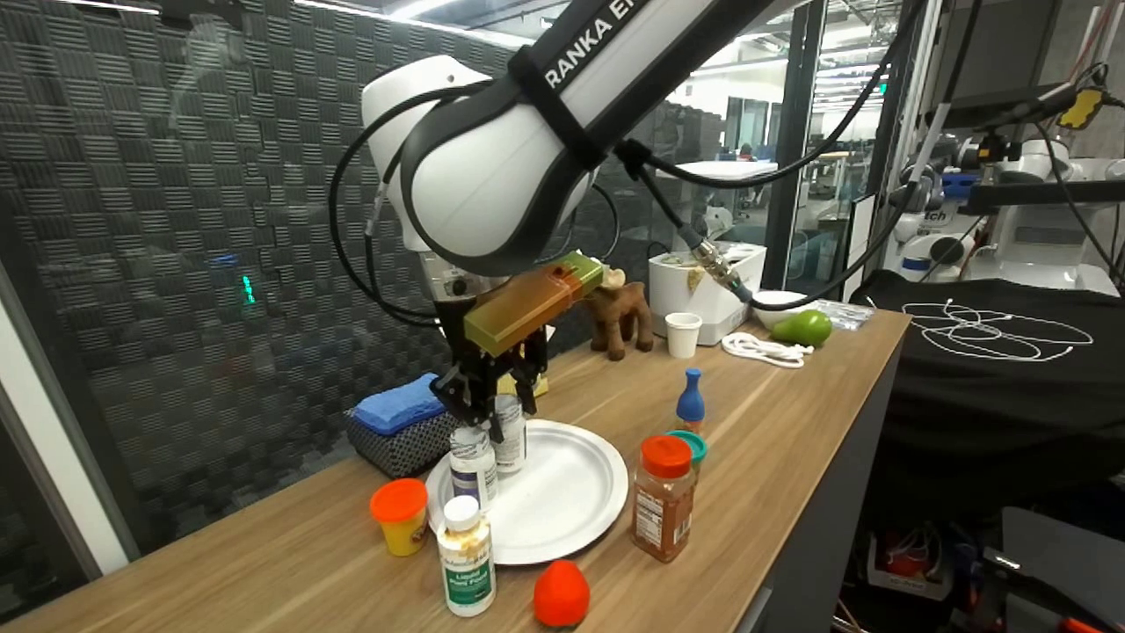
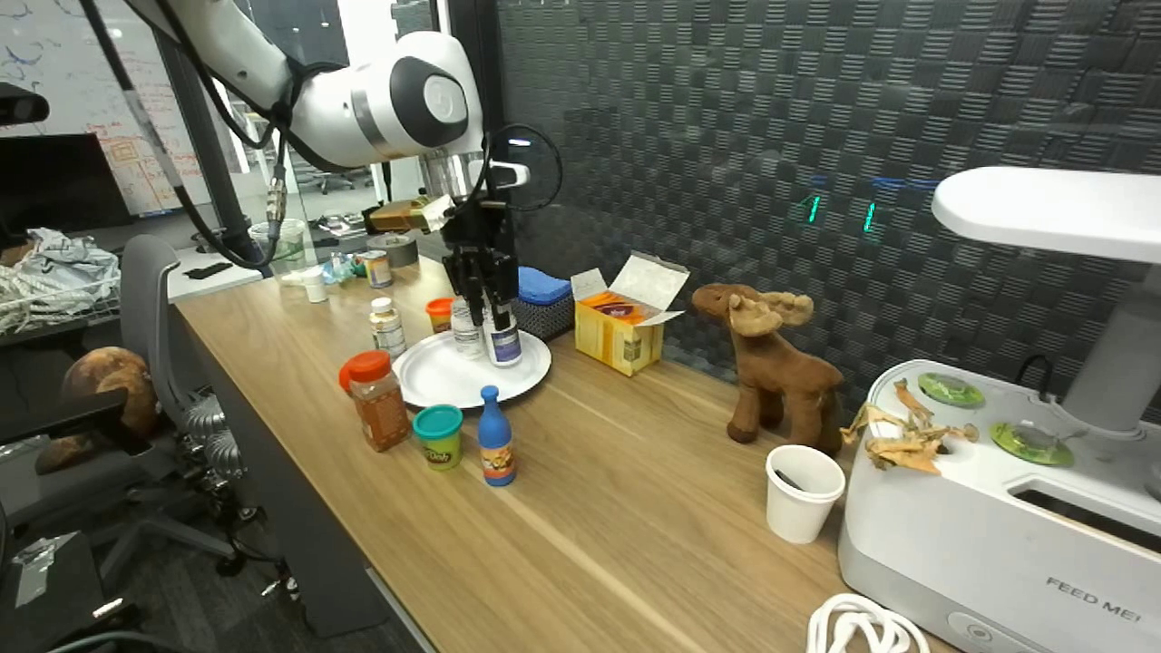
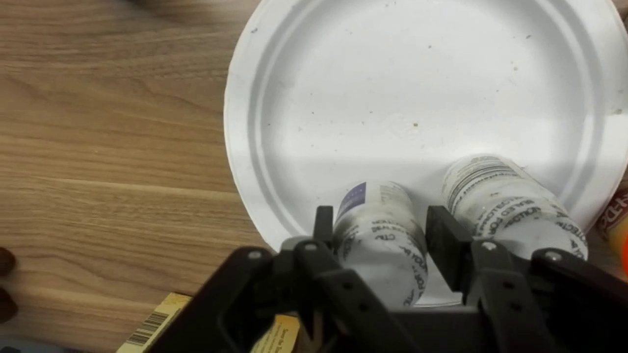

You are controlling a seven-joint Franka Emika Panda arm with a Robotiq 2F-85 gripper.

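Note:
My gripper is shut on a white bottle [image 3: 385,259] with a purple patch on its label, one finger on either side. The bottle is upright over the edge of the white plate [image 1: 575,496] nearest the wall; whether its base touches the plate I cannot tell. A second, similar white bottle [image 3: 512,206] stands on the plate close beside it, just outside one finger. In exterior view 2 the held bottle [image 2: 502,344] shows below the fingers, while the other bottle [image 2: 464,330] is partly behind them.
Around the plate stand an orange-lidded tub [image 1: 401,515], a plant food bottle [image 1: 466,559], a red-capped spice jar [image 1: 664,501] and a blue bottle [image 2: 495,435]. A dark box with blue cloth [image 1: 401,406] and an open yellow box [image 2: 620,332] sit near the wall. Most of the plate is bare.

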